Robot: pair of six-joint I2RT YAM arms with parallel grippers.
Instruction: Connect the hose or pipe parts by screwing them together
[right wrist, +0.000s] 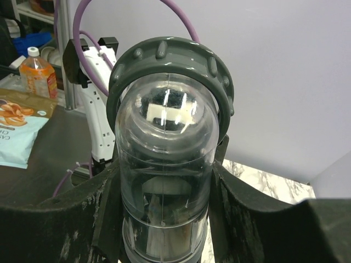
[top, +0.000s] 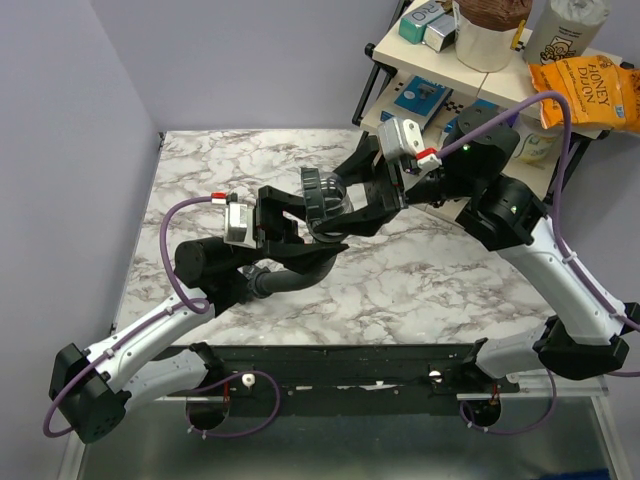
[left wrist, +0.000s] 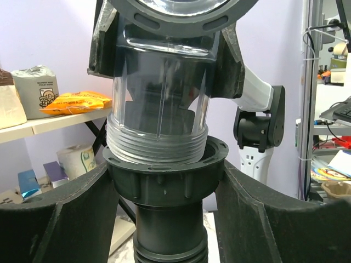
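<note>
My left gripper is shut on the dark hose end with its black collar [left wrist: 164, 186], held upright; the hose [top: 293, 282] curves down toward the table. My right gripper [top: 358, 197] grips a clear cylindrical fitting [left wrist: 160, 87] with a grey ring [right wrist: 171, 57] on top, its fingers around it. The fitting's threaded lower end [left wrist: 156, 148] sits at the mouth of the black collar, off-centre, with a gap at one side.
A shelf rack [top: 482, 78] with boxes, bags and containers stands at the back right, close to my right arm. Walls bound the marble table [top: 200, 160], which is clear at the left rear and front right.
</note>
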